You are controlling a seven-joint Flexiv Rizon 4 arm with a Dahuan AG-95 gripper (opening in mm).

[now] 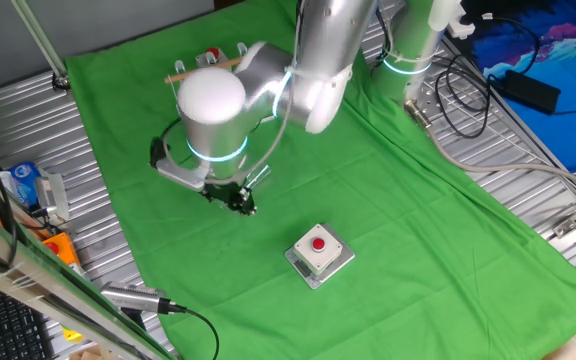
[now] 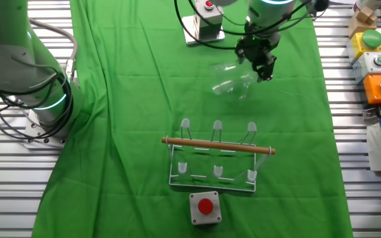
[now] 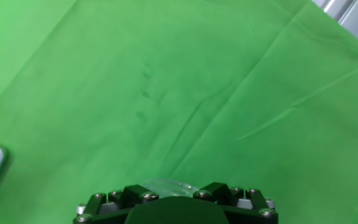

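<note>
A clear glass [image 2: 233, 80] lies sideways at my gripper [image 2: 260, 58], its open end pointing left in exterior view 2. In the wrist view the curved clear rim of the glass [image 3: 173, 185] shows between the black fingers, so the gripper appears shut on it. Exterior view 1 has the gripper [image 1: 238, 198] above the green cloth, with part of the glass [image 1: 258, 178] sticking out beside it. A white wire rack [image 2: 210, 184] with a wooden bar [image 2: 218, 145] stands on the cloth, apart from the glass.
One red-button box [image 1: 318, 250] stands on a metal plate; another red-button box [image 2: 206, 209] sits close by the rack. Coloured button boxes [image 2: 369, 63] line the table's side. Open cloth [image 2: 124, 152] lies left of the rack.
</note>
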